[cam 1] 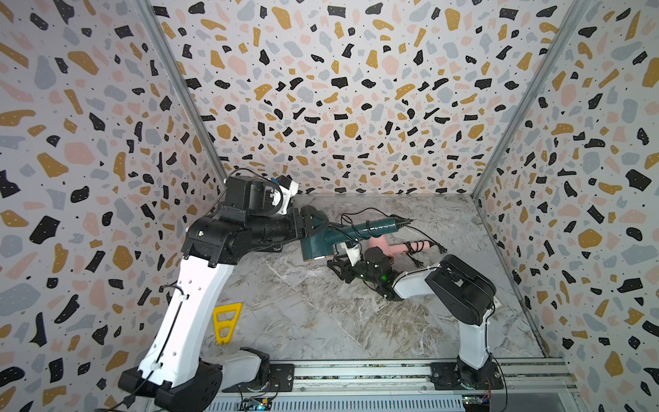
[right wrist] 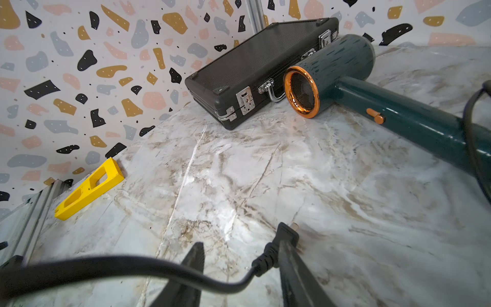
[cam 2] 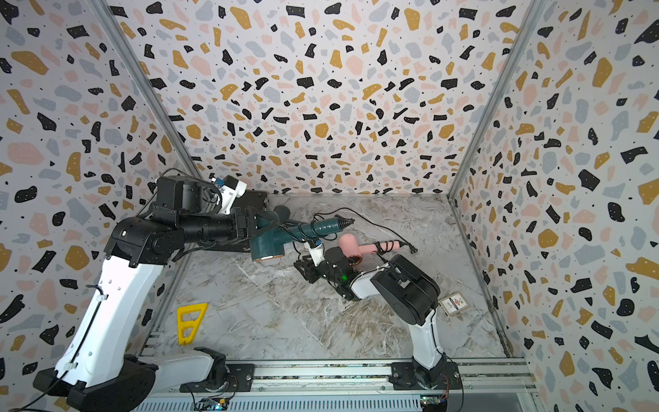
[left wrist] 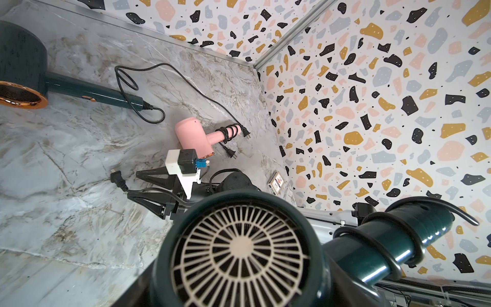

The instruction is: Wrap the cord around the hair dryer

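Off the table, a teal hair dryer is gripped by my left gripper at its head. In the left wrist view its grille faces the camera and hides most of the fingers. Black cord coils circle its handle. Its plug is by the fingertips of my right gripper. Those fingers stand apart, and the cord's free end runs alongside the lower one. Whether the plug lies between the tips or just beyond them I cannot tell.
A second dark teal dryer lies on the table beside a black case. A pink dryer with wrapped cord rests behind my right gripper. A yellow piece lies front left. The table's front middle is clear.
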